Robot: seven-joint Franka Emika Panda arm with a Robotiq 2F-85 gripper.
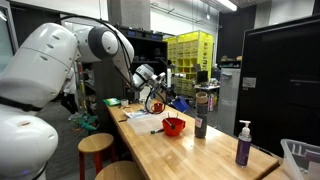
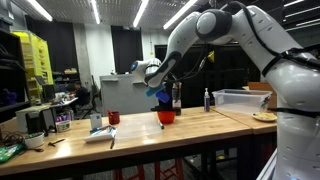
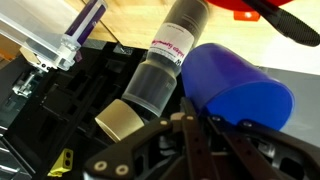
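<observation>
A blue cup (image 3: 245, 92) is held tilted, with my gripper shut on its rim or wall. In exterior view 1 the blue cup (image 1: 181, 104) is in the air just behind and above the red bowl (image 1: 174, 126). From the other side, exterior view 2 has the cup (image 2: 163, 97) over the red bowl (image 2: 166, 115), close to its rim. Only part of the red bowl (image 3: 232, 5) shows at the top of the wrist view. Whatever the cup may contain cannot be made out.
A clear bottle (image 1: 201, 122) stands beside the bowl, with a purple pump bottle (image 1: 244, 145) farther right. A dark utensil (image 3: 292, 24) lies near the bowl. A clear bin (image 1: 303, 158) is at the table's right end. The near table also holds a red mug and a white tray of pens.
</observation>
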